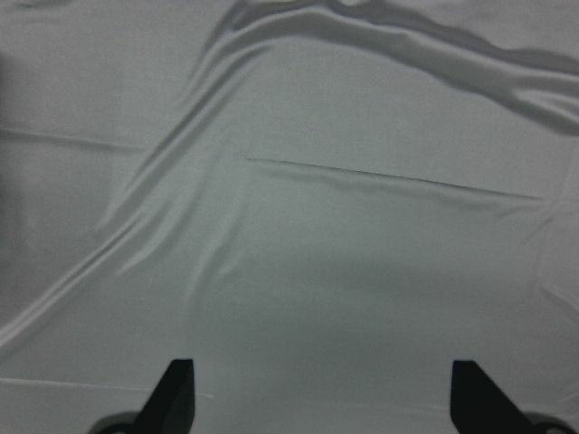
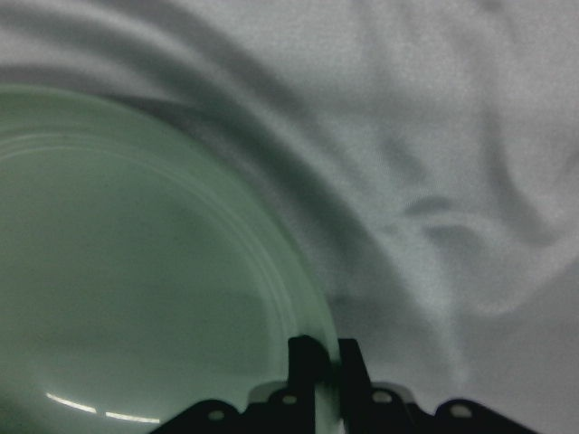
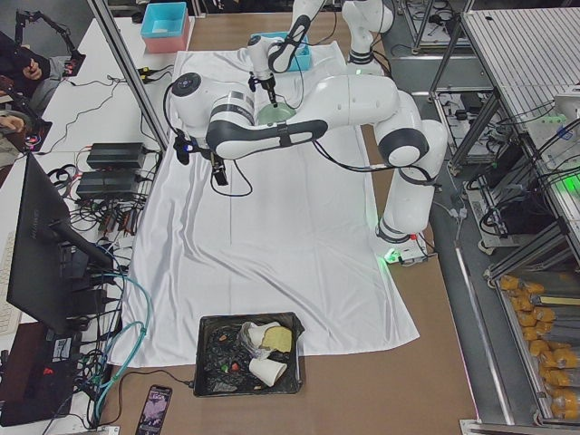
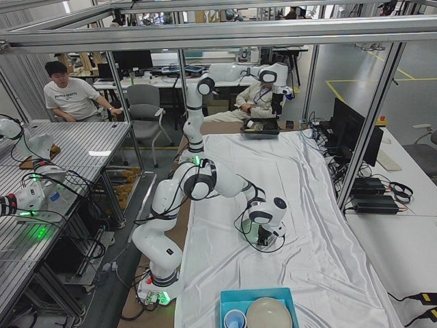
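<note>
A pale green plate [image 2: 136,253] lies on the white cloth [image 3: 254,272], partly hidden behind the near arm in the camera right view. In the right wrist view my right gripper is closed across that plate's right rim, one finger inside and one outside. My left gripper is open above bare cloth, nothing between its fingers; in the camera left view it hangs over the upper middle of the cloth.
A black tray [image 3: 217,381] holding a white cup and yellow items sits at one end. A blue bin [image 4: 227,307] with a beige plate and cup stands at the other. The cloth's middle is clear.
</note>
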